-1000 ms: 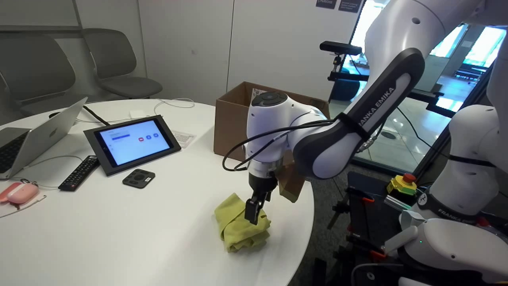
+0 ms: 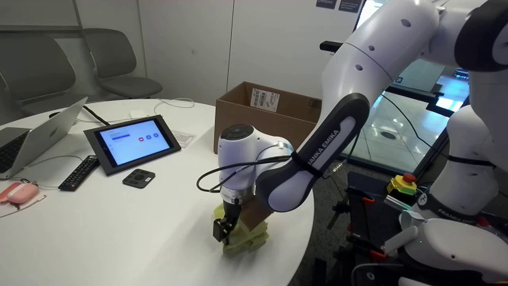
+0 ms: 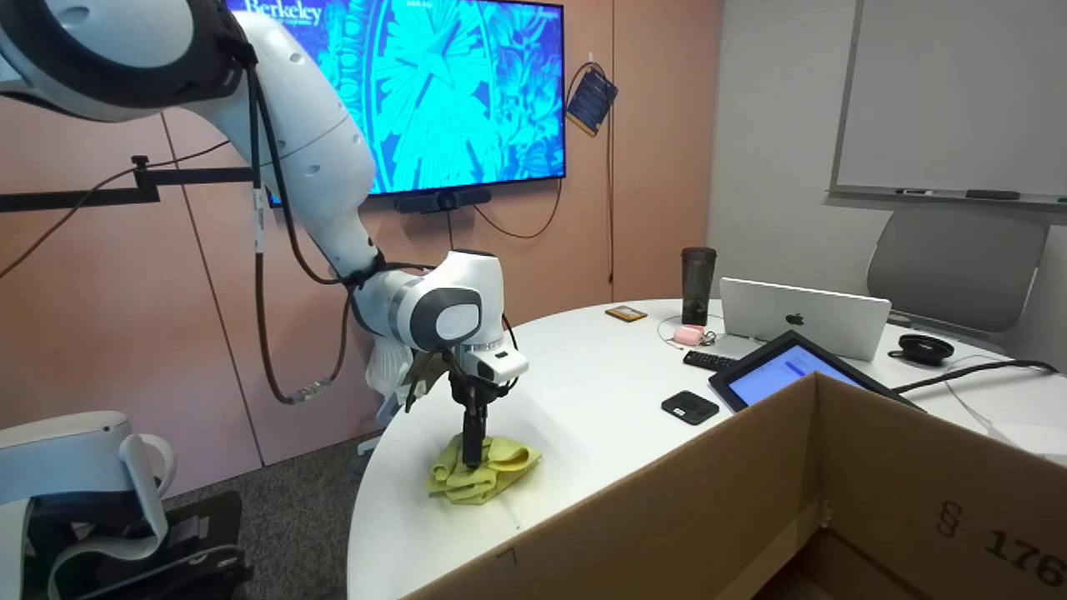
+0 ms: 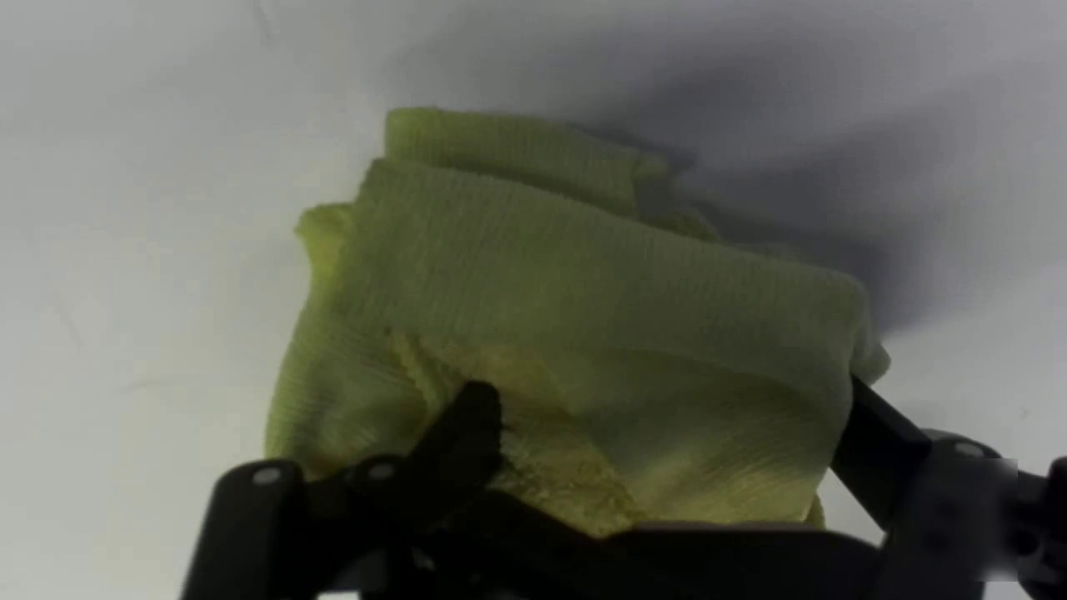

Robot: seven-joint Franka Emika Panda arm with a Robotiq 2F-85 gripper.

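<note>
A crumpled yellow-green cloth (image 4: 600,260) lies bunched on the white table, filling the middle of the wrist view. My gripper is open and low over it, its two fingers set wide apart. The left finger (image 4: 470,430) overlaps the cloth's folds, while the right finger (image 4: 880,450) is at the cloth's right edge. From the second exterior view, the gripper (image 3: 473,455) points straight down at the cloth (image 3: 510,460). Part of the cloth (image 2: 247,240) is hidden by the hand in the first exterior view. Whether the fingertips touch the table cannot be made out.
An open cardboard box (image 2: 266,116) stands at the table's far side. A tablet (image 2: 135,143), a black remote (image 2: 79,172), a small dark puck-like device (image 2: 139,178) and a laptop (image 2: 43,138) occupy the left. Bare table (image 2: 119,233) surrounds the cloth.
My gripper has come down and to the left in the first exterior view, from above the cloth to within its folds. The cloth stays in about the same place.
</note>
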